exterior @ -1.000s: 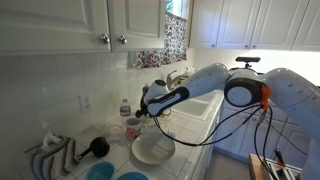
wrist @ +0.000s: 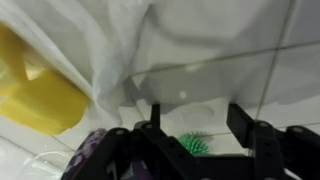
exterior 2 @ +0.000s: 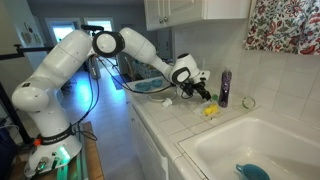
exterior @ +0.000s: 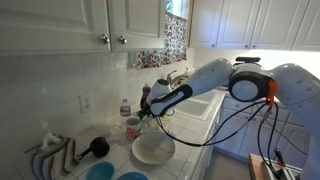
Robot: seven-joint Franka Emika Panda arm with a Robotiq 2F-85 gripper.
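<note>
In the wrist view my gripper has its fingers apart, with bare tile showing in the gap. A yellow object lies at the left beside or inside a clear plastic bag. Below the fingers are a green bristly item and, at lower left, a purple patterned object. From exterior view 2, the gripper hangs low over the counter, near the yellow thing and a dark bottle. The gripper's tips are too small to make out there.
A sink with a blue item in it adjoins the counter. In exterior view 1, a white bowl, a mug, a clear bottle and a dark pan stand near the wall. Bare tile lies before the gripper.
The arm has shifted slightly, its elbow a little to the right in exterior view 1. Objects on the counter look unmoved.
</note>
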